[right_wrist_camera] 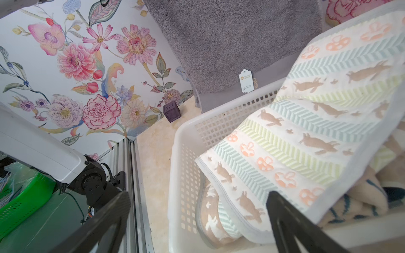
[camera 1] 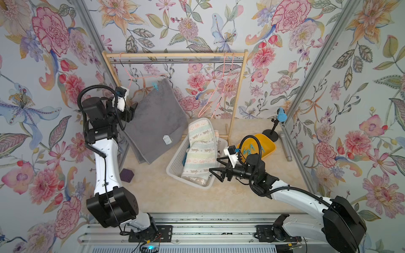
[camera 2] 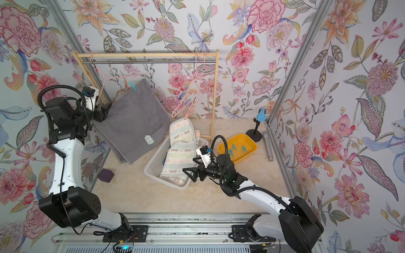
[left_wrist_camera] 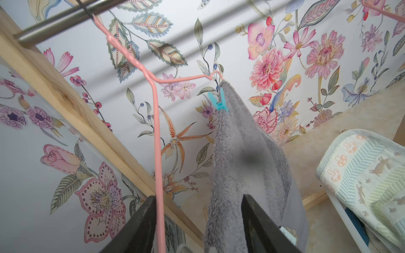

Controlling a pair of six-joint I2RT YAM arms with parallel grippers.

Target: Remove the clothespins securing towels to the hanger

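A grey towel [camera 1: 156, 118] hangs slanted from a pink hanger [left_wrist_camera: 156, 109] on the rack, with a cyan clothespin [left_wrist_camera: 218, 103] clipped near its upper corner. My left gripper is at the hanger's left side, below and before that clothespin; its fingers are apart, with the pink hanger crossing in front of the left finger. My right gripper [camera 2: 189, 172] stands open over the right part of the laundry basket, nothing between its fingers.
The white basket [camera 1: 173, 168] holds patterned cloth. An orange tray [camera 2: 242, 154] with several cyan clothespins lies at right, beside a black stand [camera 2: 254, 134]. Empty pink hangers hang at the rack's right. A purple block [camera 2: 106, 175] lies at left.
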